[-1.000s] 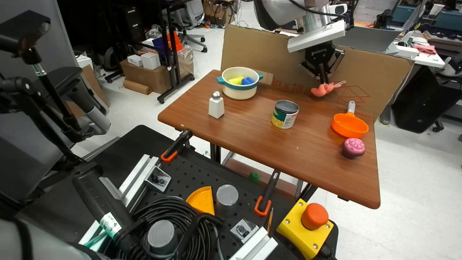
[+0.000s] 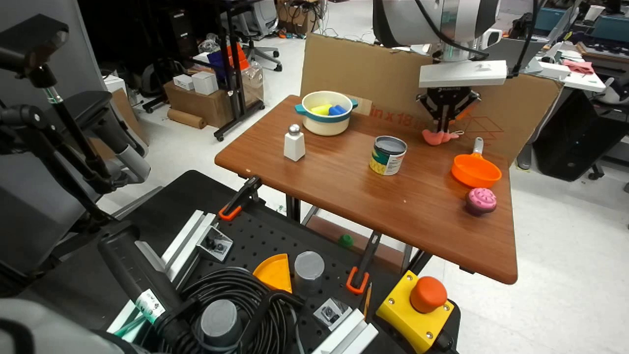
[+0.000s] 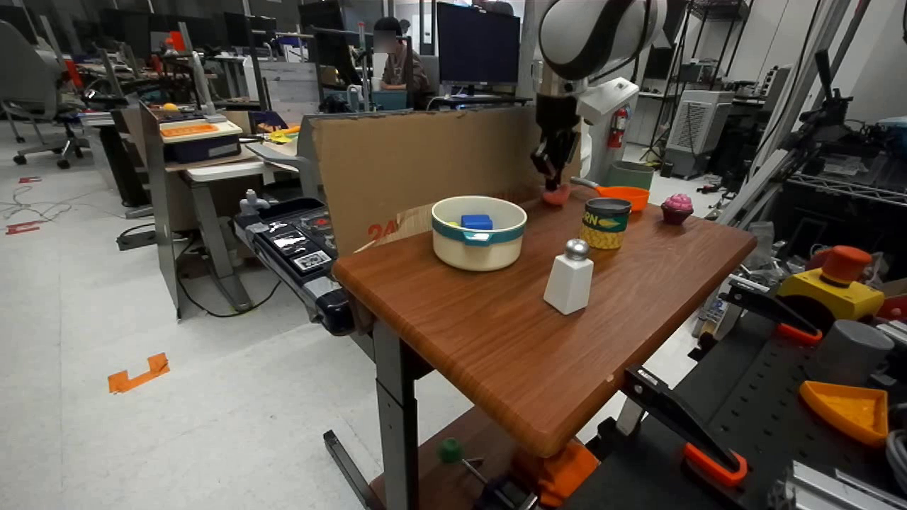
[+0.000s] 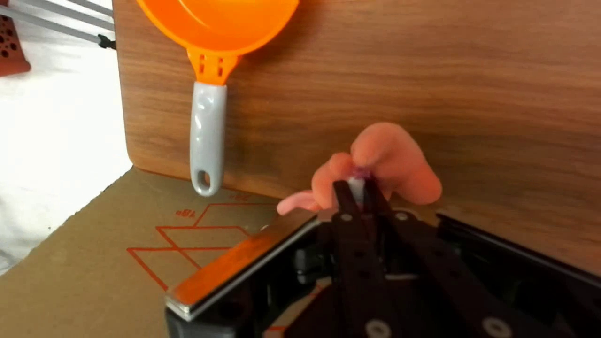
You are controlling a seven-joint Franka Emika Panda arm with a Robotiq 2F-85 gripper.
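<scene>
A soft pink-orange toy [image 4: 397, 160] is pinched between the tips of my gripper, its lobes sticking out on both sides. In exterior view 1 the gripper [image 2: 442, 127] points straight down at the back of the table, with the toy [image 2: 436, 137] at tabletop height; whether it rests on the wood I cannot tell. The second exterior view has the toy [image 3: 557, 195] low under the fingers, close to the cardboard. Part of the toy is hidden behind the fingers in the wrist view.
An orange strainer [image 2: 476, 170] and a pink-topped cupcake [image 2: 480, 201] lie at the right. A corn can [image 2: 387, 156] stands mid-table, a white shaker [image 2: 294, 143] farther left. The cream pot [image 2: 326, 125] holds yellow and blue pieces. Cardboard [image 2: 354, 65] walls the back edge; the front middle is bare.
The arm has gone from tilted to upright, its wrist shifting right. The toy, still in the gripper, has come down from above the tabletop to its level.
</scene>
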